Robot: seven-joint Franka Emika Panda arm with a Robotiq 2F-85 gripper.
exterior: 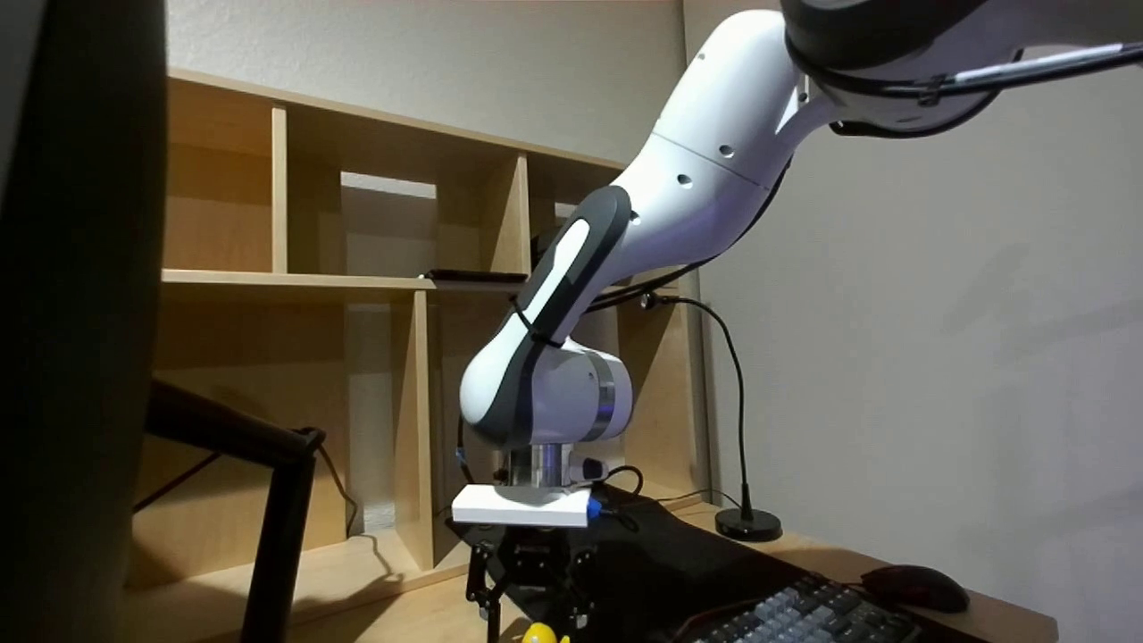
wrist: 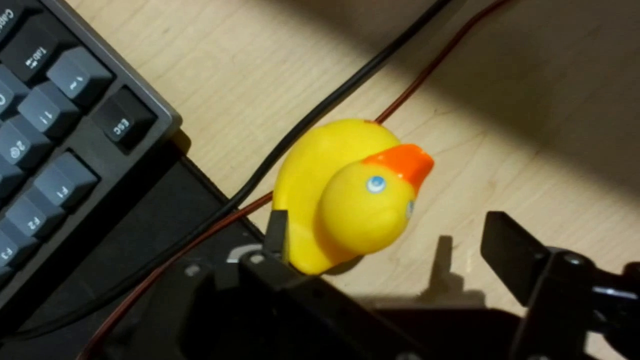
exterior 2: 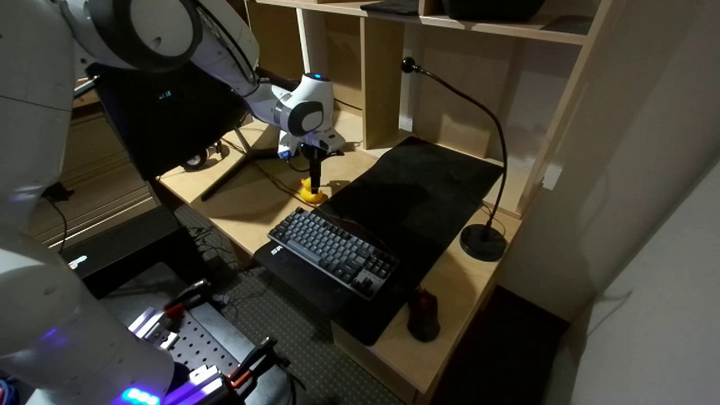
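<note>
A yellow rubber duck (wrist: pixel 366 210) with an orange beak rests on the wooden desk, by the edge of the black mat. My gripper is open and low over it. In the wrist view one finger stands close against the duck's left side; whether it touches cannot be told. The other finger is well off to the right, with bare wood between it and the duck. Exterior view 2 shows the duck (exterior 2: pixel 311 192) partly behind the dark fingers (exterior 2: pixel 315 176). Only the top of the duck (exterior: pixel 540 633) shows in exterior view 1.
A keyboard (exterior 2: pixel 334 250) lies on the black mat (exterior 2: pixel 432 182) close to the duck. Black and red cables (wrist: pixel 336 96) run by the duck. A mouse (exterior 2: pixel 423 316), a gooseneck stand (exterior 2: pixel 483 242) and a monitor (exterior 2: pixel 162 101) are farther off. Wooden shelves (exterior: pixel 354 280) rise behind.
</note>
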